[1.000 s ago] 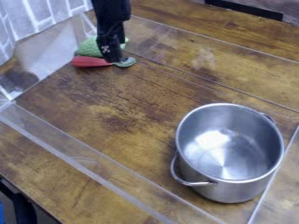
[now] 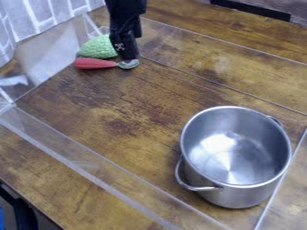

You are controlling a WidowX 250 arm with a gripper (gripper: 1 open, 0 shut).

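My black gripper (image 2: 126, 47) hangs at the top of the camera view, just over a green textured cloth or pad (image 2: 99, 48) and a utensil with a red handle (image 2: 93, 63) and a small round greyish end (image 2: 127, 64). Both lie at the back left of the wooden table. Whether the fingers are open or shut is too small to tell.
A steel pot (image 2: 234, 153) with side handles stands at the front right. Clear plastic edging runs along the left of the table (image 2: 144, 117). The middle of the wood is bare. A white curtain hangs at the top left.
Compared with about a second ago, my gripper is a little higher and to the right, uncovering more of the green item and the red-handled utensil.
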